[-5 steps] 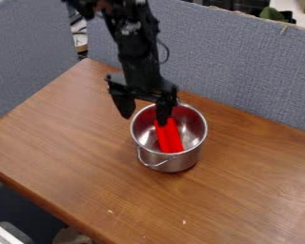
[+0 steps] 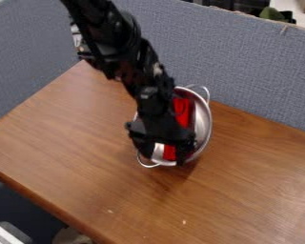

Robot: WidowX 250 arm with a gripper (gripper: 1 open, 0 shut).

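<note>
A silver metal pot (image 2: 201,120) with side handles stands on the wooden table, largely covered by my black gripper (image 2: 162,143), which reaches down over it from the upper left. A red object (image 2: 182,111) inside the pot shows behind the gripper. The fingertips are dark and overlap the pot, so whether anything sits between them is hard to see.
The wooden table (image 2: 60,143) is clear to the left and right of the pot. A grey padded wall (image 2: 244,71) runs along the back, and the table's front left edge drops off to a dark area.
My gripper has moved down and forward from above and behind the pot to over its middle, now hiding much of the pot and red object.
</note>
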